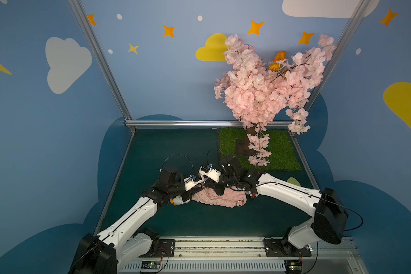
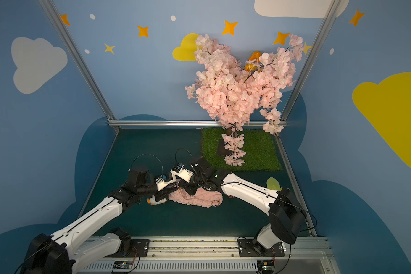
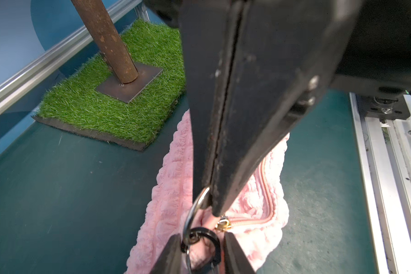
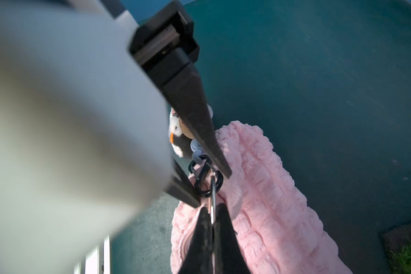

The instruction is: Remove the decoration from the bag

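The pink puffy bag (image 4: 278,205) lies flat on the dark green table, below both grippers. A silver ring (image 4: 213,189) rises at its end, and my right gripper is shut on this thin ring. A black clasp (image 4: 208,185) hangs on the ring. Pale chain links lead from it to the decoration, a black-and-white plush (image 4: 177,132) with an orange beak, partly hidden behind a finger. My left gripper stands part open, its fingers on either side of the clasp; no firm grip on it shows. A gold zip pull (image 3: 222,223) sits beside the ring.
Behind the bag is a grass mat (image 1: 283,150) with a blossom tree (image 1: 260,91) whose low branch hangs near the right arm. A small red-and-white item (image 1: 252,195) shows at the bag's right end. Free table lies at the left and front.
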